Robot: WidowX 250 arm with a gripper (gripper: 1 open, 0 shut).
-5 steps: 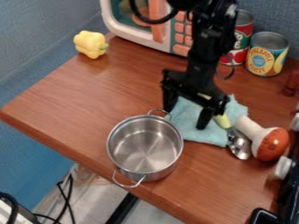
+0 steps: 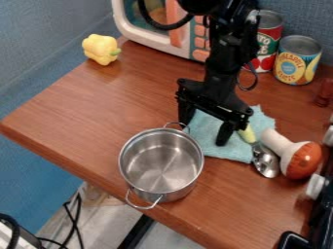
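Note:
My black gripper [image 2: 208, 117] is low over a light blue cloth [image 2: 227, 145] at the middle right of the table, its fingers close to the cloth; I cannot tell whether they hold anything. A pale yellow item [image 2: 248, 134] lies on the cloth just right of the fingers, partly hidden. A steel pot [image 2: 162, 170] stands left of the cloth. A metal spoon [image 2: 266, 161] lies at the cloth's right, beside a white toy mushroom [image 2: 297, 156] with an orange cap.
A yellow pepper toy [image 2: 101, 49] sits at the back left. A microwave toy [image 2: 178, 37] and two cans [image 2: 298, 60] stand at the back. Dark appliances line the right edge. The table's left part [image 2: 92, 117] is otherwise clear.
The arm and gripper have shifted very slightly over the cloth since a second ago; the other things look unmoved.

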